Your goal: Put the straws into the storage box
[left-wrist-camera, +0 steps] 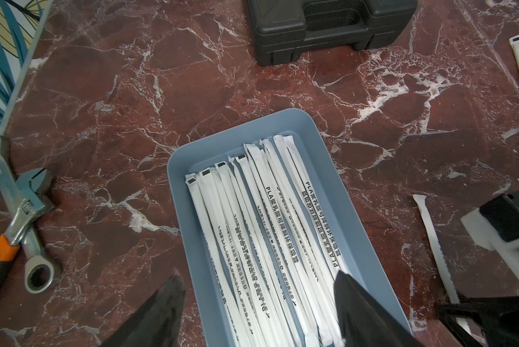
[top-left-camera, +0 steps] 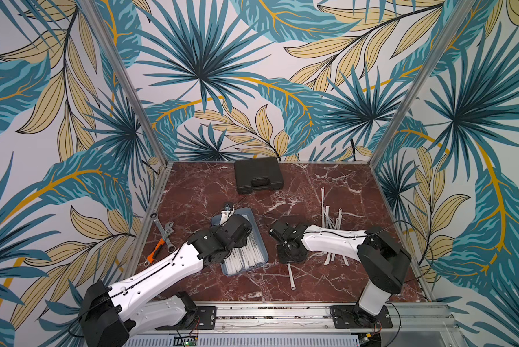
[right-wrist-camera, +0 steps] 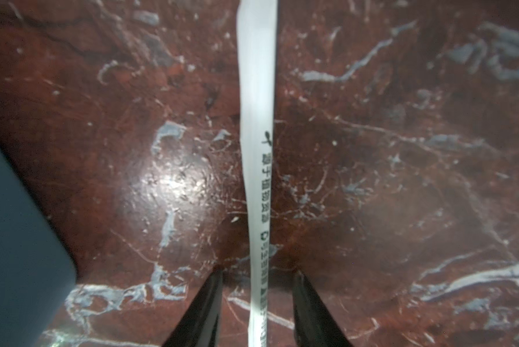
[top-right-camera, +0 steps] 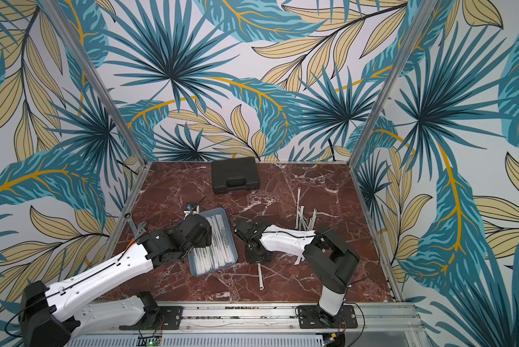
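A blue-grey storage box [left-wrist-camera: 184, 231] holds several paper-wrapped white straws [left-wrist-camera: 271, 231] lying side by side. My left gripper hangs over the box, its blurred fingers apart, no straw visibly lifted between them. My right gripper is low over a single straw [right-wrist-camera: 256, 98] on the table right of the box, its fingers open on either side of it. More loose straws [top-right-camera: 298, 202] lie on the right side of the table, partly behind the right arm.
A black case [top-left-camera: 258, 173] stands at the back middle. Wrenches [left-wrist-camera: 31, 225], one with an orange handle, lie left of the box. The back of the table is otherwise clear.
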